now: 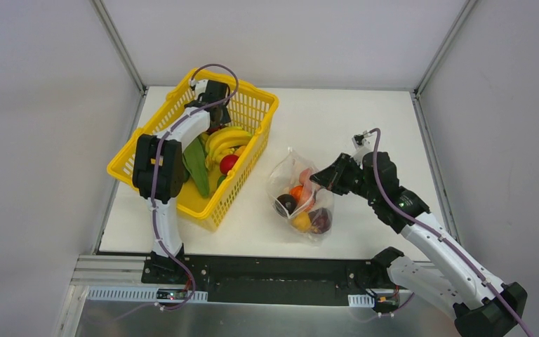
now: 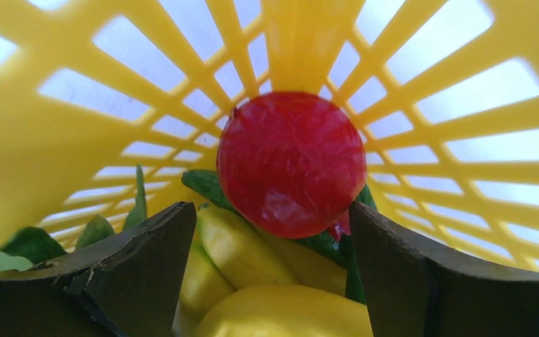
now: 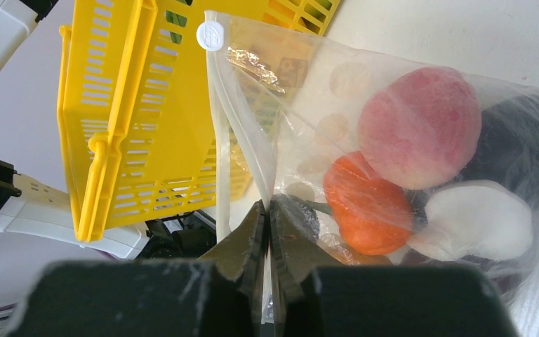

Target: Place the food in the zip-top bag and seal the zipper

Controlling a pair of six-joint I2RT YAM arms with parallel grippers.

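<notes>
My left gripper is open inside the yellow basket (image 1: 217, 210), facing a round red fruit (image 2: 289, 158) that lies above bananas (image 2: 238, 253) and green produce (image 2: 203, 184). The top view also shows a long green item (image 1: 196, 165) and a red fruit (image 1: 229, 164) there. My right gripper is shut on the zipper edge of the clear zip-top bag (image 3: 309, 98), which holds a pink fruit (image 3: 417, 126), an orange item (image 3: 365, 207), a pale item (image 3: 474, 221) and dark produce.
The white table (image 1: 344, 119) is clear behind and right of the bag. Walls enclose the sides and back. The bag stands just right of the basket.
</notes>
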